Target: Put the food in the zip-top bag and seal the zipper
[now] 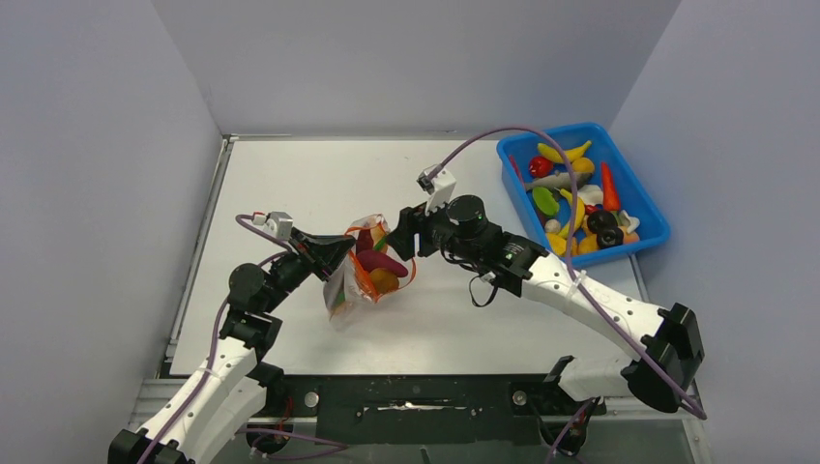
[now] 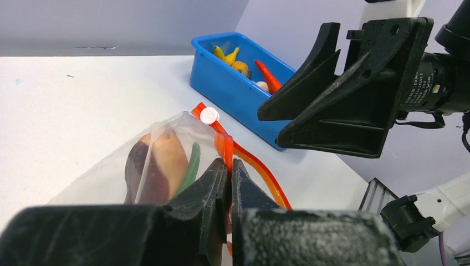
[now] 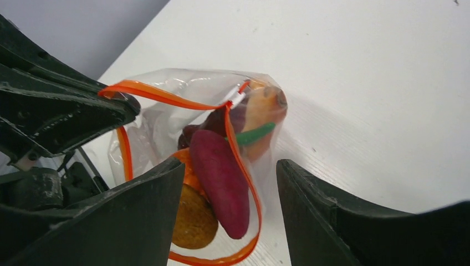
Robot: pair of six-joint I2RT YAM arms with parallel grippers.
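Note:
The clear zip top bag (image 1: 337, 292), with an orange zipper rim (image 3: 166, 96), stands with its mouth open. Inside it lie a purple eggplant-like piece (image 3: 218, 177), a round brown-orange piece (image 3: 193, 219), a green piece (image 3: 255, 134) and a tan-and-dark piece (image 2: 159, 163). A white slider (image 2: 209, 115) sits on the rim. My left gripper is shut on the orange rim at one side of the mouth. My right gripper is open and empty, just right of the bag; through its spread fingers (image 3: 302, 185) the mouth and the food show.
At the back right is a blue bin (image 1: 650, 228) holding several toy foods, such as a banana (image 1: 565, 155) and a red carrot (image 1: 609, 187). The white table (image 1: 280, 174) is bare behind and in front of the bag.

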